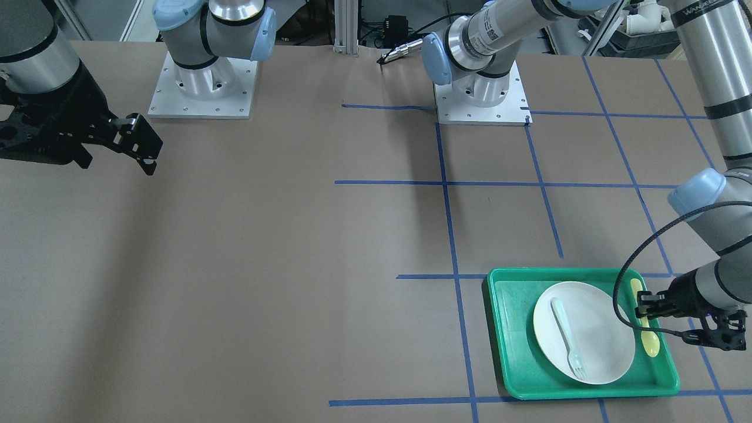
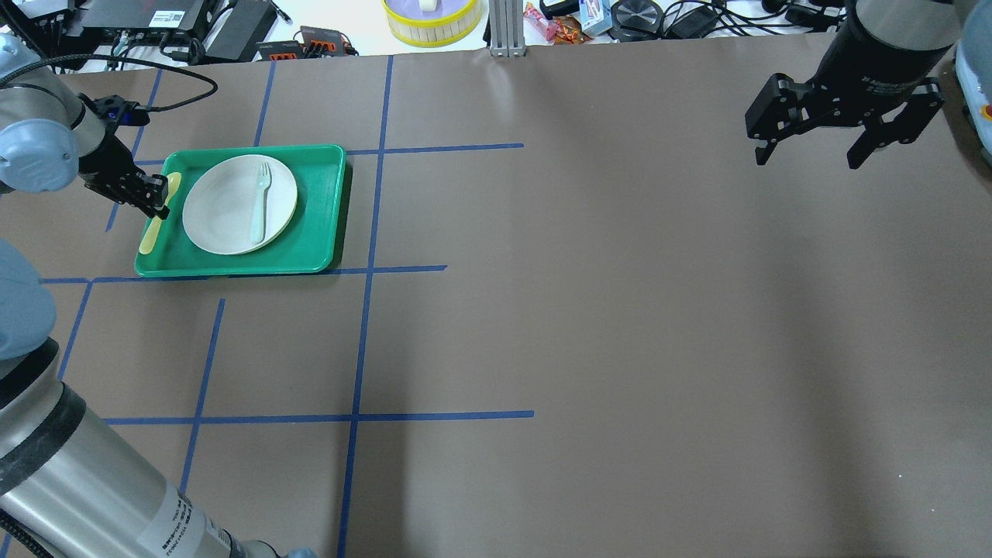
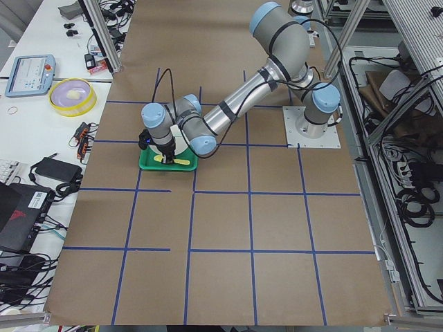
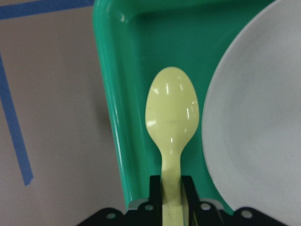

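A pale yellow spoon (image 4: 171,108) lies along one side inside the green tray (image 2: 311,204), beside a white plate (image 4: 256,117); in the wrist view its bowl is over the tray floor, clear of the plate. My gripper is shut on the spoon's handle, at the tray's edge in the top view (image 2: 158,200). A pale fork (image 1: 567,335) rests on the plate. Whether the spoon touches the tray floor I cannot tell.
Other arms stand around the table, one black gripper (image 2: 842,125) hanging at the top right of the top view. Blue tape lines grid the table (image 2: 651,325), whose middle is bare. A cluttered side bench shows in the left view.
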